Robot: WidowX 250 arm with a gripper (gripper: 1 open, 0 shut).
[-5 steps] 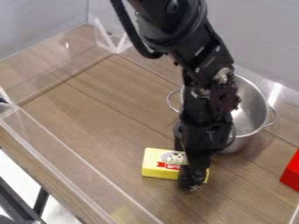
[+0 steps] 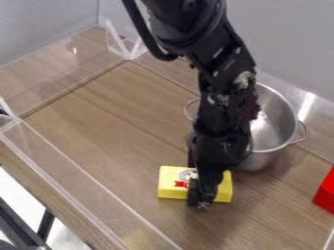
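My black gripper (image 2: 201, 186) reaches down over a yellow butter box (image 2: 174, 180) lying on the wooden table, its fingers over the box's middle and hiding part of the label. Whether the fingers are closed on the box is hard to tell. A steel pot (image 2: 274, 122) with handles stands behind the arm, which hides much of it.
A red object (image 2: 323, 191) lies at the right edge. Clear plastic barriers run along the left side (image 2: 65, 186) and at the back. The table (image 2: 104, 112) left of the pot is bare.
My gripper has shifted slightly left over the yellow box, now covering more of the label. The box looks almost unmoved.
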